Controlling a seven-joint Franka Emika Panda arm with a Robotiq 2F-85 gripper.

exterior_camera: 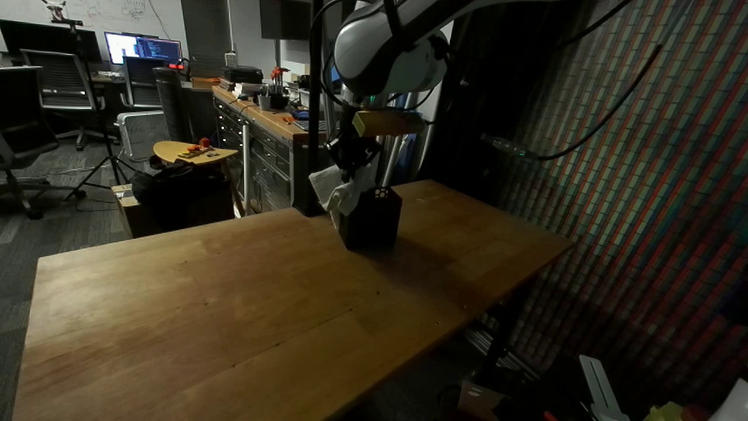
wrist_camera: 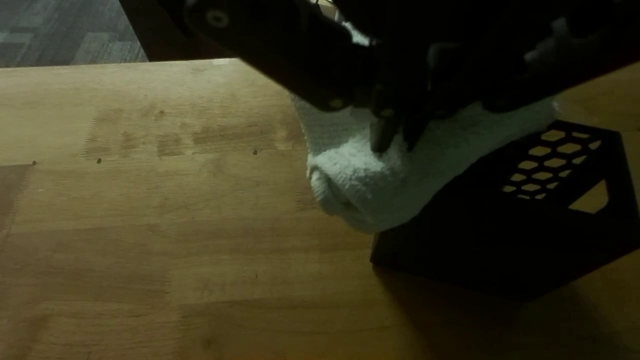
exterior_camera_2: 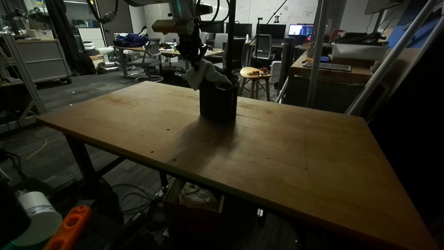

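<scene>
A white cloth (exterior_camera: 345, 195) is pinched in my gripper, which is shut on it. Bunched folds of the cloth (wrist_camera: 360, 180) hang below the fingertips in the wrist view. Right beside it stands a black box (exterior_camera: 373, 223) with a honeycomb-cut wall, upright on the wooden table. In exterior view 2 the cloth (exterior_camera_2: 208, 71) drapes over the top edge of the black box (exterior_camera_2: 218, 102), and the gripper (exterior_camera_2: 196, 66) is above and to the left of that edge. Whether part of the cloth still lies inside the box is hidden.
The wooden table (exterior_camera: 210, 316) is otherwise bare, with wide free room on both sides of the box. A dark upright post (exterior_camera: 315, 105) rises at the table's back edge, close to the arm. A small stool (exterior_camera_2: 256, 74) stands beyond the table.
</scene>
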